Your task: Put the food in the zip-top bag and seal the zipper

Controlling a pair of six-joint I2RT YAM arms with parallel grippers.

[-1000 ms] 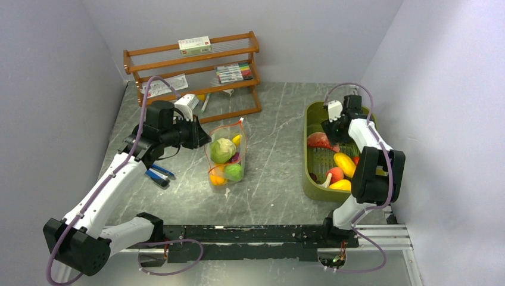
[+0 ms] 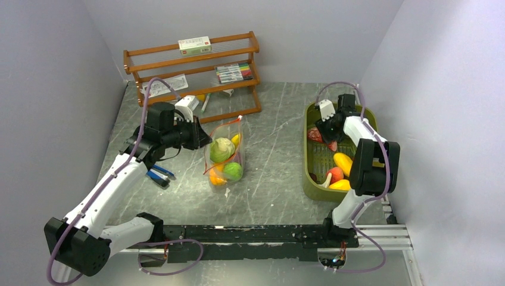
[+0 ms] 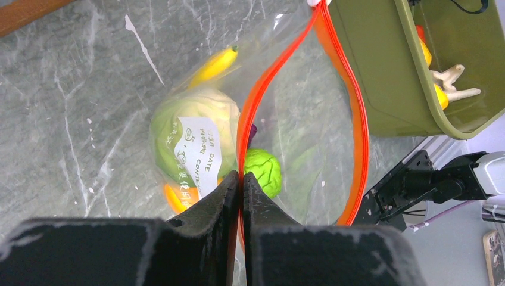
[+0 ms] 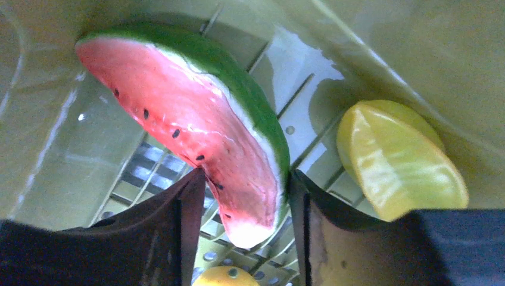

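Note:
At the table's middle-left stands the clear zip top bag point(image 2: 233, 138) with an orange zip, its mouth spread apart. Inside it are a cabbage point(image 2: 222, 150), a green ball-like vegetable point(image 2: 233, 171), a yellow piece and an orange one. My left gripper is shut on the left side of the bag's zip edge, partway along it. Within the green bin point(image 2: 308, 170), a watermelon slice point(image 4: 232, 140) lies tilted. Its lower end is between the fingers of my right gripper, one on each side; whether they clamp it I cannot tell.
A yellow star fruit point(image 4: 399, 161) lies right of the slice, by the bin wall. Several other foods, including a yellow one point(image 2: 343, 161), occupy the bin's near part. A wooden rack point(image 2: 256, 74) stands behind the bag. Bare table point(image 2: 274, 161) separates bag and bin.
My right gripper has moved left over the watermelon slice, with its fingers now around one end. The bag's upper edge has shifted slightly left; the left arm has barely moved.

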